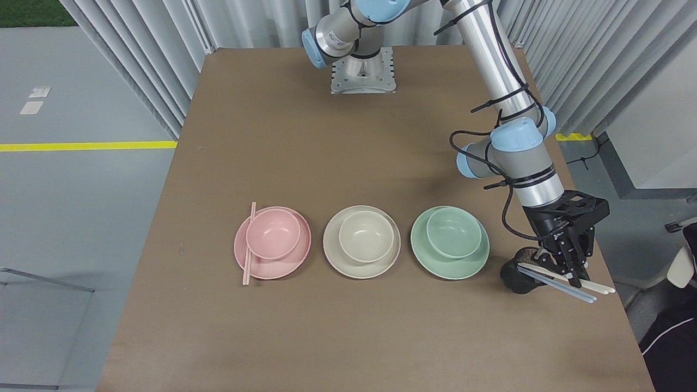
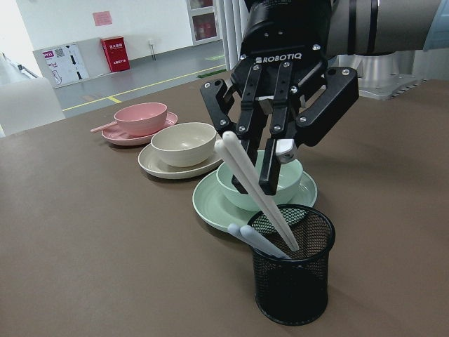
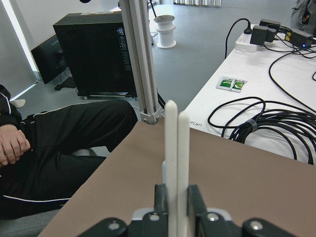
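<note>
My gripper (image 1: 567, 267) is shut on a pair of white chopsticks (image 2: 259, 189), held tilted over the black mesh pen holder (image 2: 291, 288) at the table's right edge; in the left view their lower ends overlap its mouth. Light blue chopsticks (image 1: 558, 286) lean in the holder. Pink chopsticks (image 1: 248, 262) rest on the pink plate (image 1: 287, 264) beside its pink bowl (image 1: 273, 233). The cream plate (image 1: 340, 258) holds a cream bowl (image 1: 366, 236); the green plate (image 1: 444, 267) holds a green bowl (image 1: 453, 231), just left of the holder.
The brown table (image 1: 340, 150) is clear behind and in front of the plates. A seated person (image 3: 59, 163) is by the table's right edge, near a metal post (image 3: 138, 59) and a white side table with coiled cables (image 3: 269, 123).
</note>
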